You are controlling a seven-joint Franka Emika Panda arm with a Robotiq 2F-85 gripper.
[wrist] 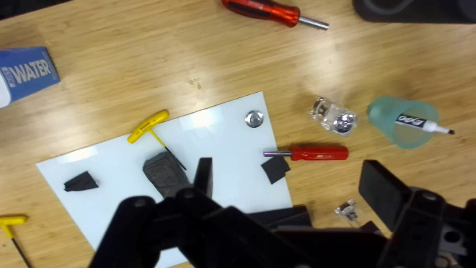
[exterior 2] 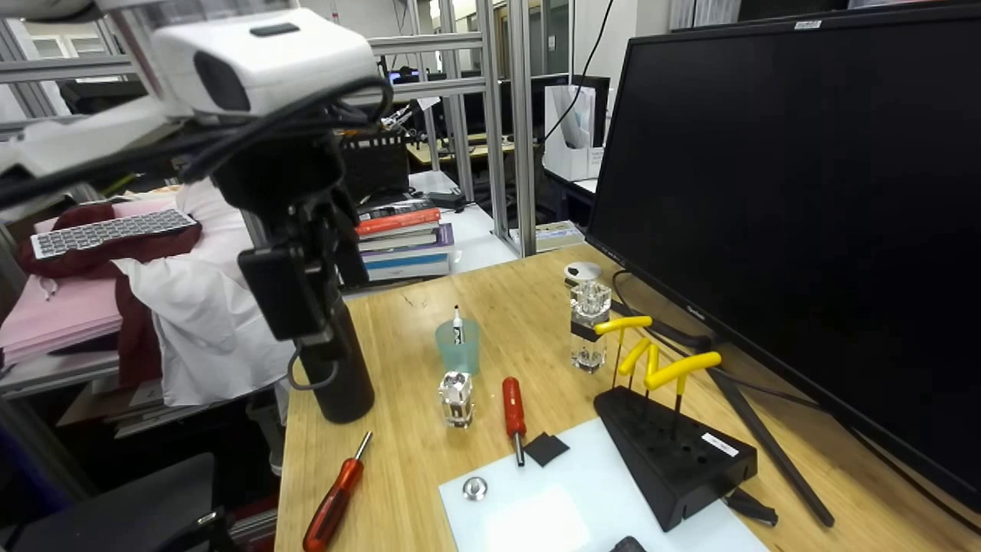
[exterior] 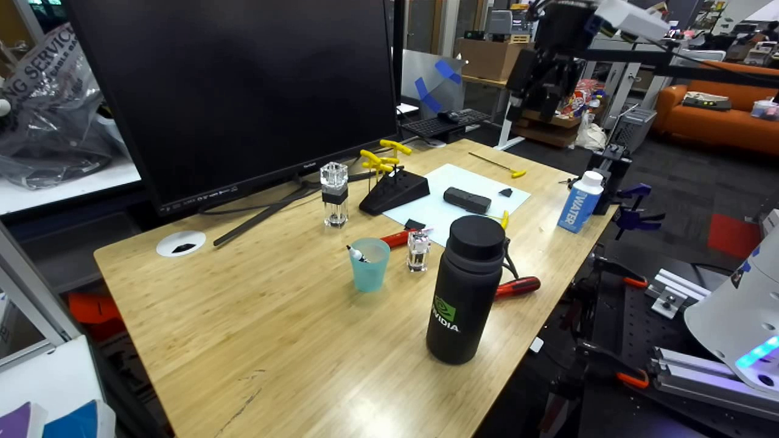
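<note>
My gripper stands open high over the table, its two black fingers (wrist: 379,192) wide apart with nothing between them. Seen through the gap are a whiteboard sheet (wrist: 232,178), a red screwdriver (wrist: 319,152) and a black scrap (wrist: 274,169). Right of that screwdriver is a teal cup (wrist: 379,114) with a marker (wrist: 417,122) leaning in it. A clear crystal block (wrist: 332,115) sits beside the cup. On the sheet lie a dark block (wrist: 165,172), a yellow T-handle hex key (wrist: 149,125) and a small silver disc (wrist: 254,118).
A tall black bottle (exterior: 467,292) and a blue water carton (exterior: 579,208) stand near one table edge. The hex key stand (exterior 2: 676,451) and taller crystal piece (exterior 2: 588,317) are by the monitor (exterior 2: 809,211). Bare wood (exterior: 255,314) spreads across the table's near left.
</note>
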